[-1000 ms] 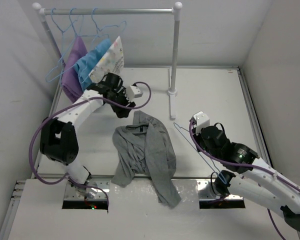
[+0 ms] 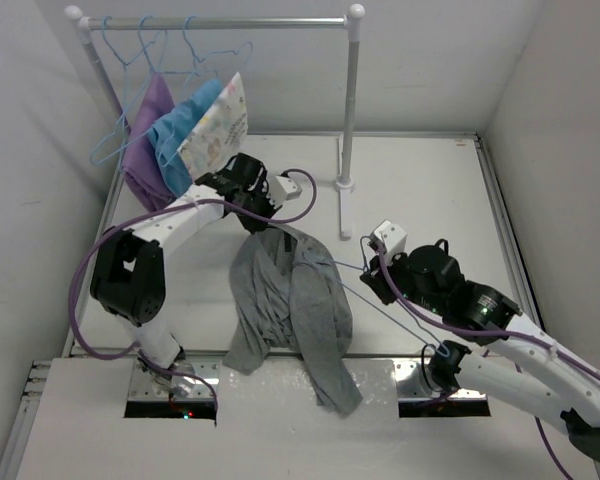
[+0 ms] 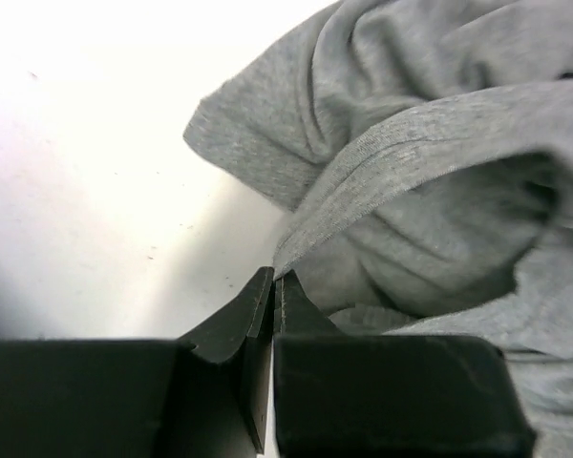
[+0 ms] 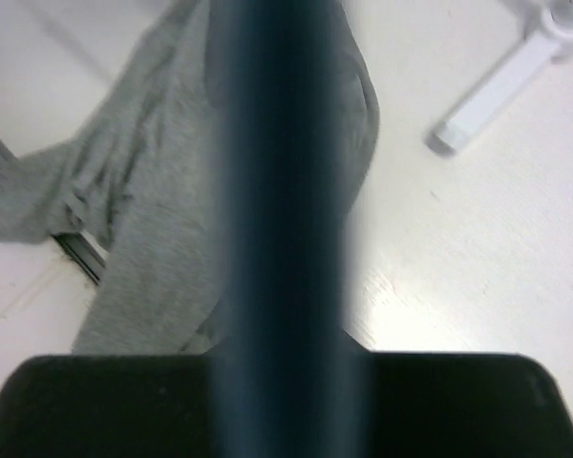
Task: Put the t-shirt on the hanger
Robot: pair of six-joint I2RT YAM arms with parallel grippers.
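Note:
A grey T-shirt [image 2: 290, 300] lies crumpled on the white table, sleeves hanging over the front edge. My left gripper is shut on an edge of its fabric at the top end, lifting it slightly. My right gripper [image 2: 372, 270] is shut on a light-blue wire hanger [image 2: 380, 310], which lies slanting toward the shirt, its far end over the shirt's upper right. In the right wrist view a dark blurred band, very close to the lens, hides the middle.
A metal rack [image 2: 230, 23] stands behind, with blue hangers and hanging purple, blue and white printed [image 2: 215, 130] garments at left. Its white foot [image 2: 345, 205] is beside the shirt. The table's right side is clear.
My left gripper went down to the shirt, shut on its edge and raised it a little. The right gripper moved left with the hanger, whose end now reaches over the shirt.

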